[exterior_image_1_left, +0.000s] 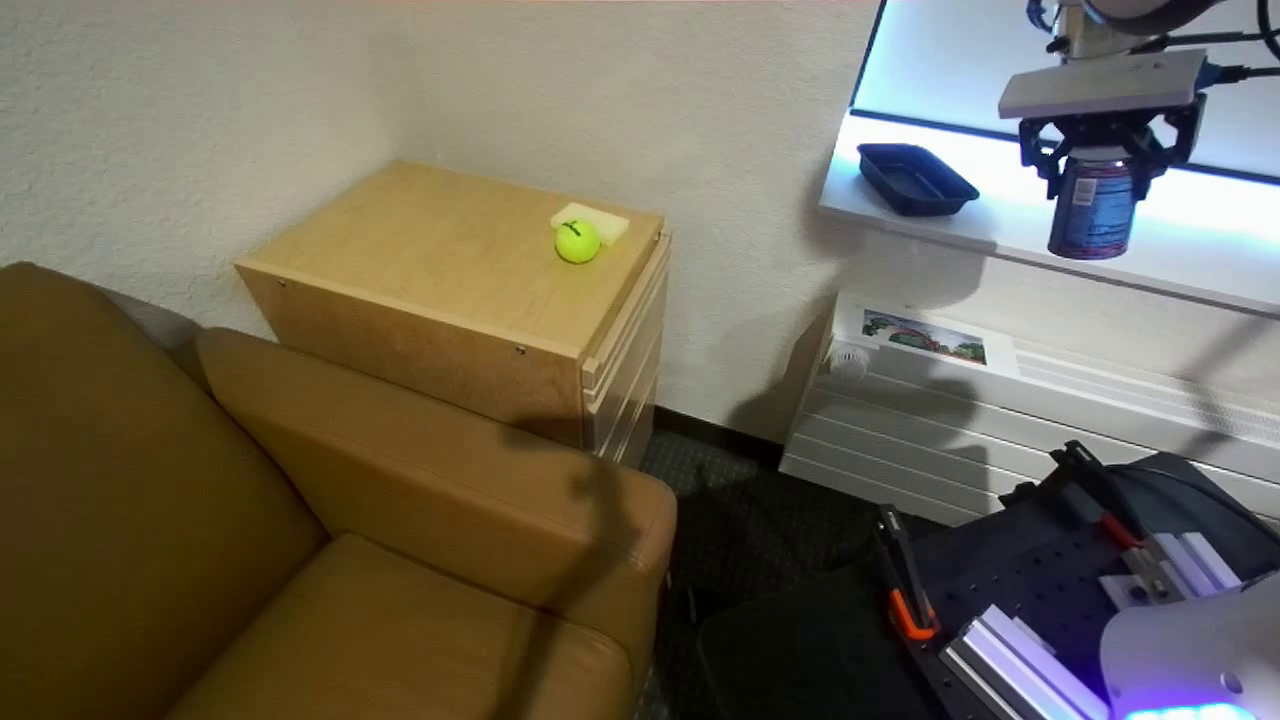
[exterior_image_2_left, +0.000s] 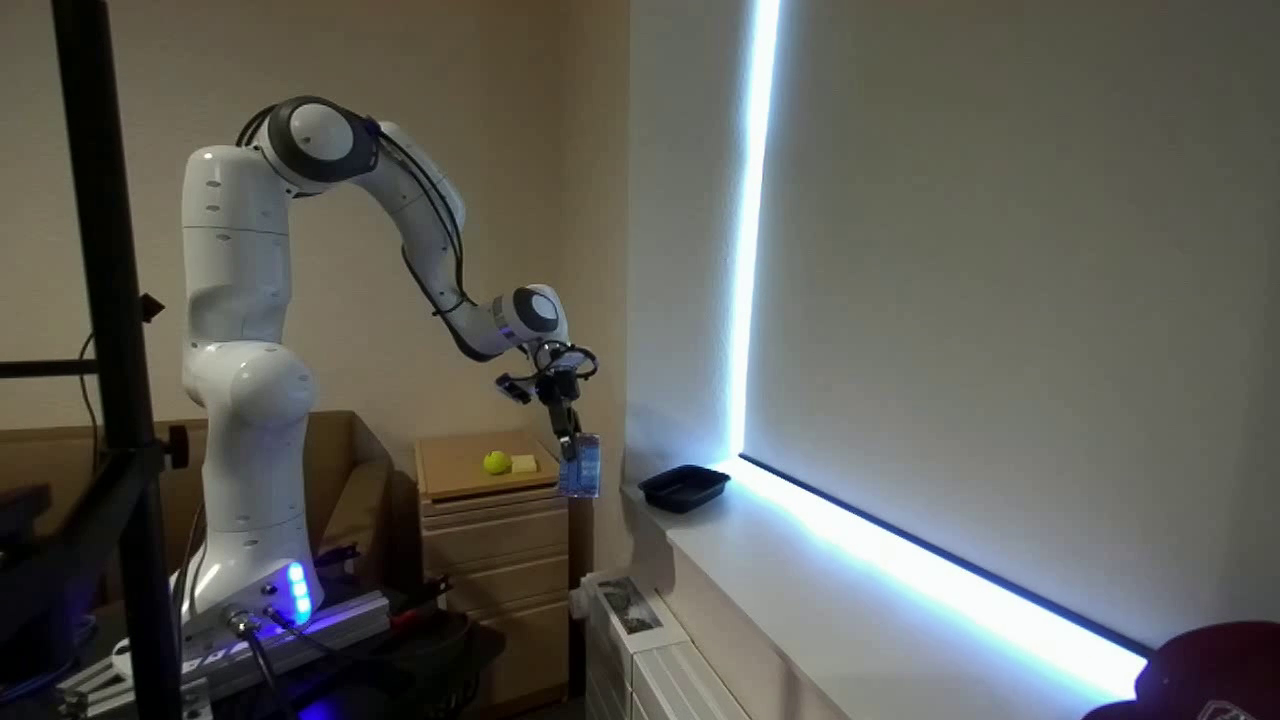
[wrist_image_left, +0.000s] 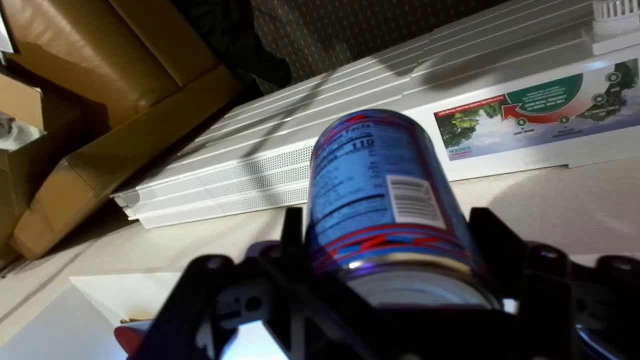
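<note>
A blue can (exterior_image_1_left: 1093, 214) with red trim and a barcode hangs in the air at the upper right of exterior view 1, with my gripper (exterior_image_1_left: 1098, 180) shut on its upper part. In exterior view 2 the can (exterior_image_2_left: 579, 466) hangs below the wrist, short of the sill and to the left of a black tray. The wrist view shows the can (wrist_image_left: 384, 192) between the two dark fingers, its label with the nutrition print facing the camera. That black tray (exterior_image_1_left: 914, 180) stands on the windowsill and looks empty.
The windowsill (exterior_image_2_left: 816, 600) has free room along its length. Below it is a white radiator (exterior_image_1_left: 888, 420). A tennis ball (exterior_image_1_left: 577, 241) and a pale yellow block (exterior_image_1_left: 608, 226) lie on the wooden cabinet (exterior_image_1_left: 420, 252). A brown sofa (exterior_image_1_left: 432, 480) stands in front of the cabinet.
</note>
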